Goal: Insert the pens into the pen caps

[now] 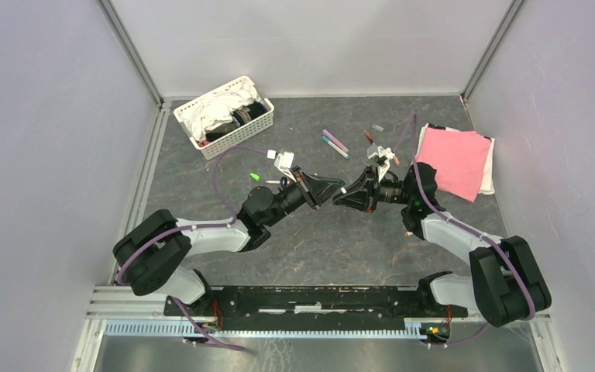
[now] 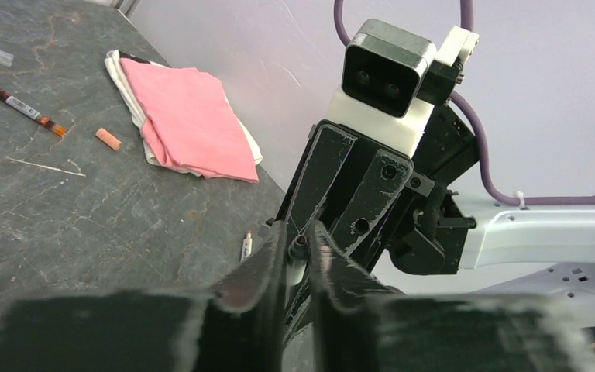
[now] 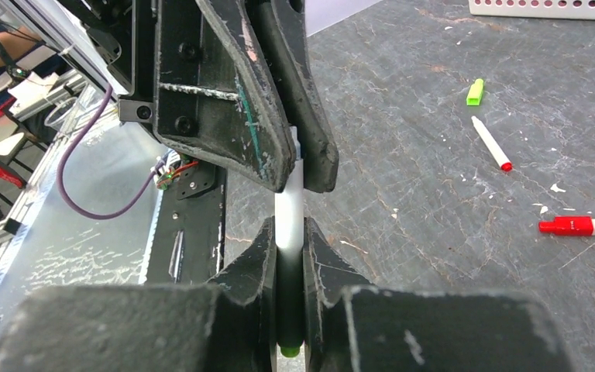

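My two grippers meet tip to tip above the middle of the table, left (image 1: 333,186) and right (image 1: 341,194). In the right wrist view, my right gripper is shut on an upright white pen (image 3: 289,201) with a green end at the bottom. The pen's upper end reaches between the fingers of my left gripper; whether these grip it cannot be told. On the table lie a white pen with a red end (image 3: 490,141), a green cap (image 3: 475,91), a red cap (image 3: 565,225), an orange cap (image 2: 108,139) and a red pen (image 2: 15,102).
A white basket (image 1: 228,136) with cloths stands at the back left. Pink and white cloths (image 1: 452,163) lie at the right. Purple and teal pens (image 1: 335,146) lie at the back middle. The front of the table is mostly clear.
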